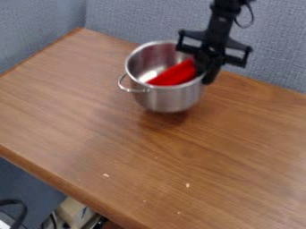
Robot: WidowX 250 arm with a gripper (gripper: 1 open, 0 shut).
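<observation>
A steel pot (pixel 162 98) with side handles stands toward the back middle of the wooden table (pixel 107 161). A red object (pixel 174 74) lies inside it. The black gripper (pixel 206 68) reaches down at the pot's back right rim, its fingertips at or just over that rim. Whether it grips the rim or is open is hard to tell.
The table's right side, front and left are clear. Grey padded walls rise behind and to the left. Cables (pixel 14 207) lie off the table at the lower left.
</observation>
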